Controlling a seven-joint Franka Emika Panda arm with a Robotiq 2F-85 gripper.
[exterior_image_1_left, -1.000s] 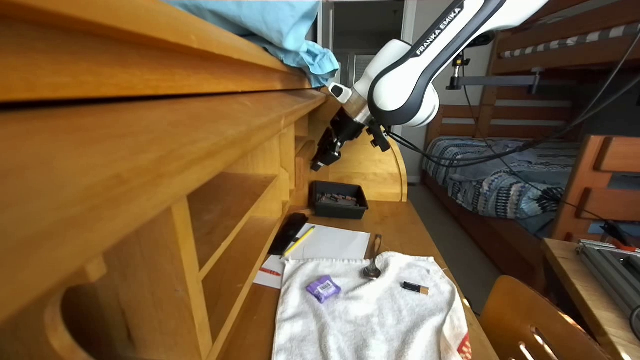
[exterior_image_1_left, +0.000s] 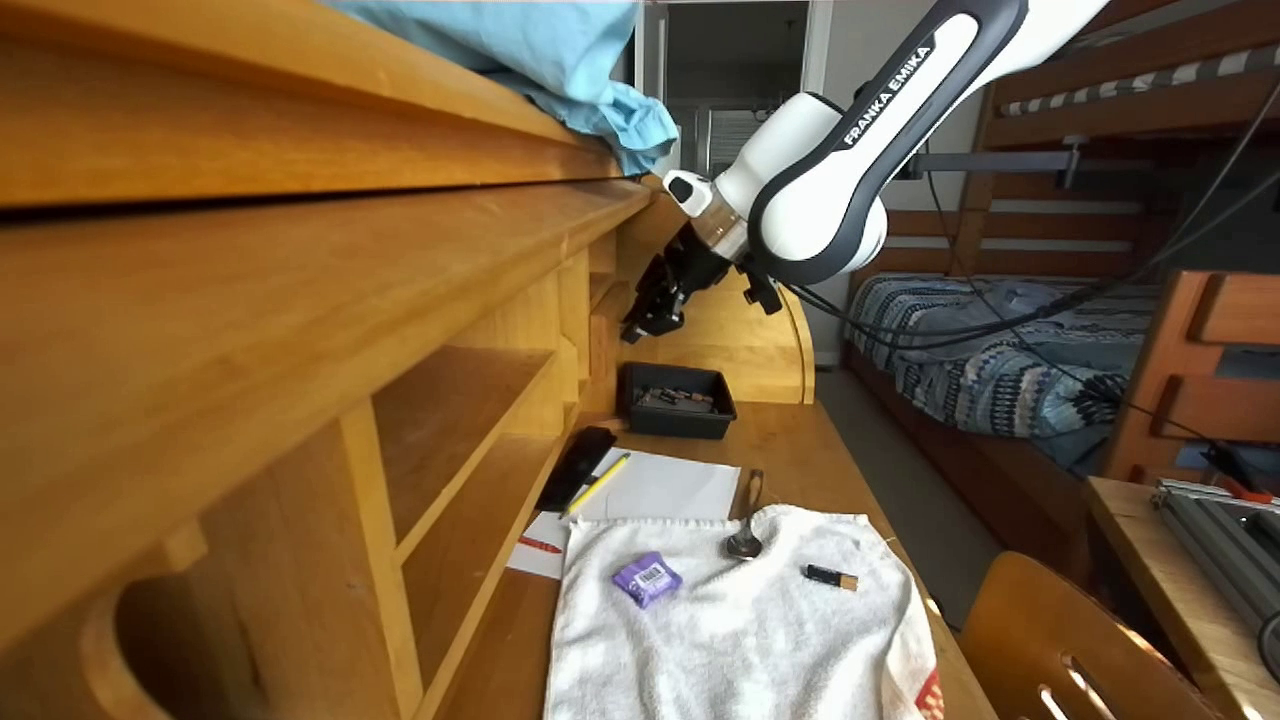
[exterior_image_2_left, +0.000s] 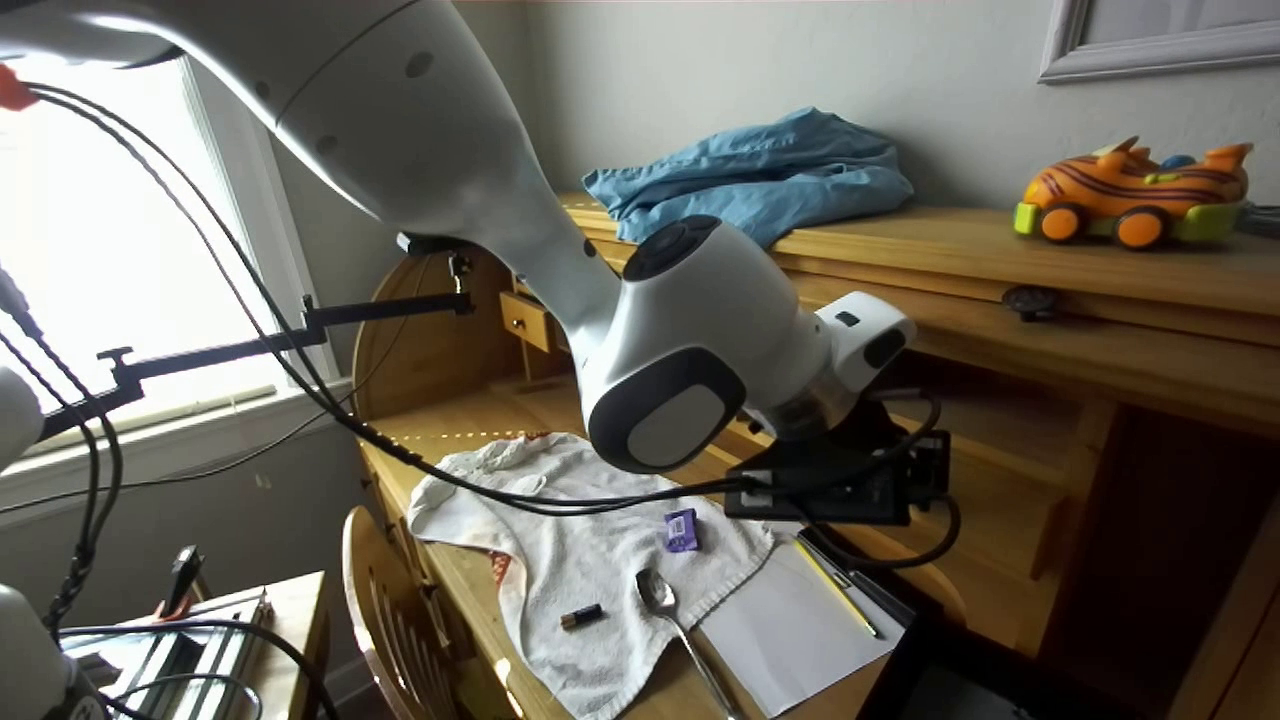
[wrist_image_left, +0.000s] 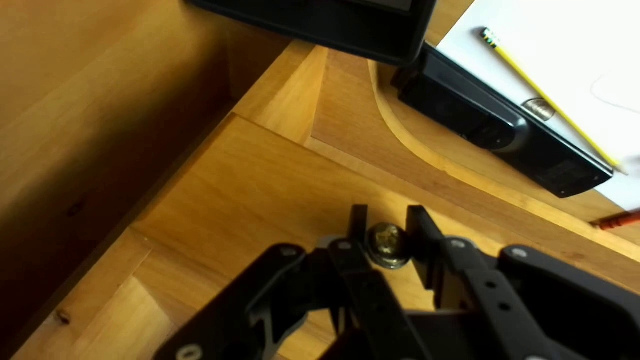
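My gripper is shut on a small round metal piece (wrist_image_left: 387, 241) with a gold-coloured face and a silvery rim. Only its end shows, so I cannot tell what it belongs to. Bare wooden shelf parts (wrist_image_left: 258, 174) lie below and beyond the fingers in the wrist view. In exterior view 1 the gripper (exterior_image_1_left: 636, 332) hangs at the desk's far end, above and slightly left of a black tray (exterior_image_1_left: 678, 420) holding several small items. From the other side, the dark gripper body (exterior_image_2_left: 840, 474) hides the fingertips.
A white towel (exterior_image_1_left: 708, 648) carries a purple packet (exterior_image_1_left: 648, 578), a spoon (exterior_image_1_left: 744, 544) and a battery (exterior_image_1_left: 830, 577). Beside it lie paper (exterior_image_1_left: 672, 482), a yellow pencil (exterior_image_1_left: 596, 485) and a black object (wrist_image_left: 498, 123). The wooden hutch (exterior_image_1_left: 480, 408) borders the desk.
The arm's upper links have shifted slightly right and down in exterior view 1. The gripper stays at almost the same spot; the things on the desk have not moved.
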